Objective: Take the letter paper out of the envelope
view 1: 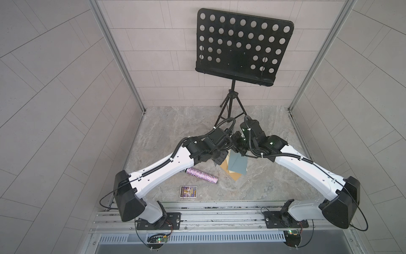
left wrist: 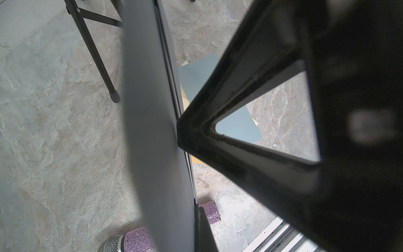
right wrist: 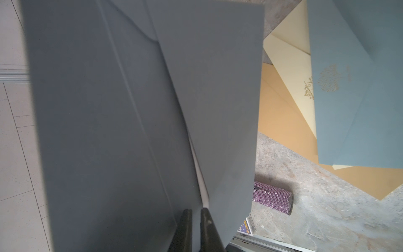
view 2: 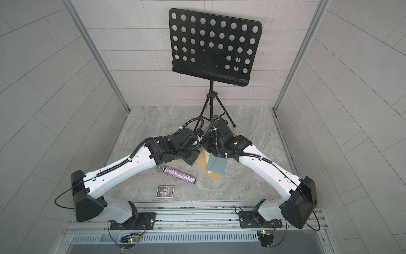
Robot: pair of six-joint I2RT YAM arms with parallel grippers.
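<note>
A dark grey envelope point(right wrist: 105, 126) is raised off the floor and fills much of the right wrist view. A thin pale strip of letter paper point(right wrist: 197, 168) shows at the edge of its flap. The left wrist view shows the envelope point(left wrist: 151, 126) almost edge-on, running into my left gripper, which is shut on it; one finger is hidden behind the envelope. My right gripper is shut, its tips close to the flap and the strip's lower end; whether it pinches any paper cannot be made out. The right gripper's black frame point(left wrist: 235, 138) stands against the envelope's side.
Blue point(view 1: 238, 163), cream and orange point(view 1: 235, 175) envelopes lie overlapped on the floor below the grippers. A pink glittery tube point(view 1: 202, 174) and a small card point(view 1: 188, 191) lie to the left. A black music stand point(view 1: 232, 91) rises behind.
</note>
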